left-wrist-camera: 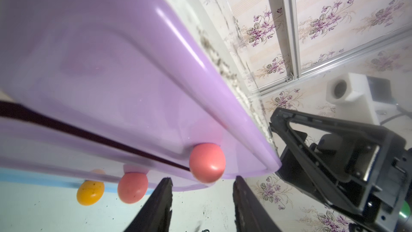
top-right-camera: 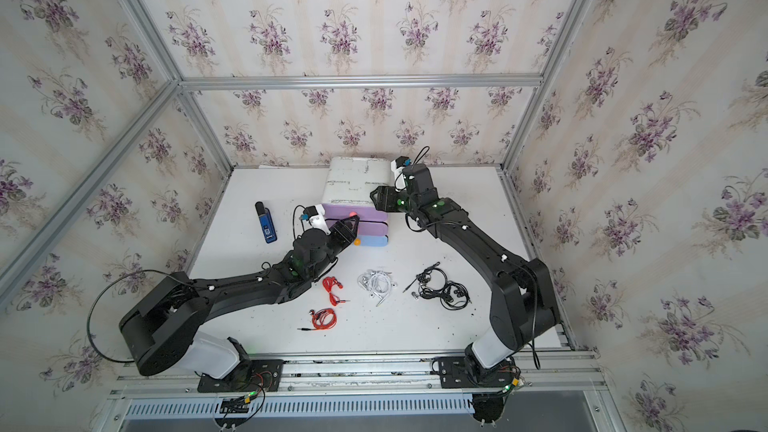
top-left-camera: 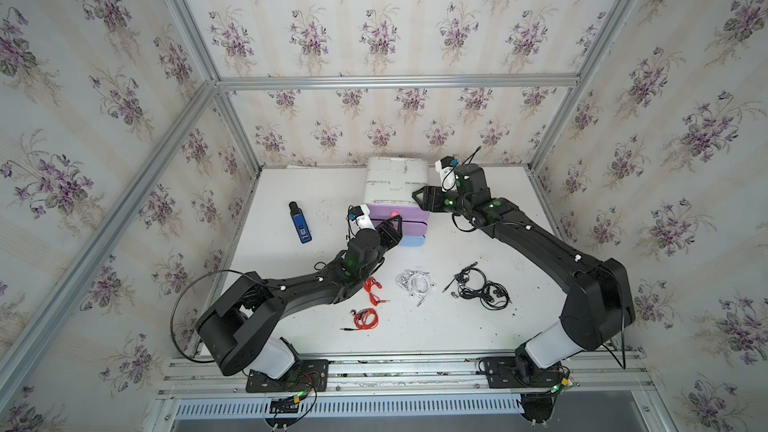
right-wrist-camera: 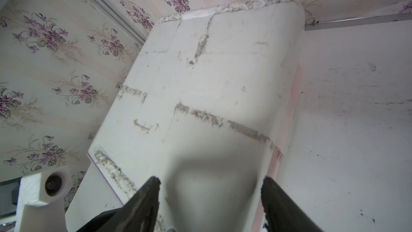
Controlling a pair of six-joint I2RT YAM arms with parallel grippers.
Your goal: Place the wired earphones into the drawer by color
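Note:
The drawer unit has a scuffed white top (top-left-camera: 396,178), purple drawers with pink knobs (left-wrist-camera: 207,162) and a blue lower drawer with an orange knob (left-wrist-camera: 90,192). My left gripper is open just before the top purple drawer's knob, nothing between its fingertips. My right gripper is at the right of the white top, its fingers astride the unit's body, apparently shut on it. On the table lie red earphones (top-left-camera: 365,318), white earphones (top-left-camera: 415,282) and black earphones (top-left-camera: 484,292).
A blue-labelled bottle (top-left-camera: 301,224) lies on the left of the table. The table's far left and right corners are clear. Frame rails and papered walls enclose the workspace.

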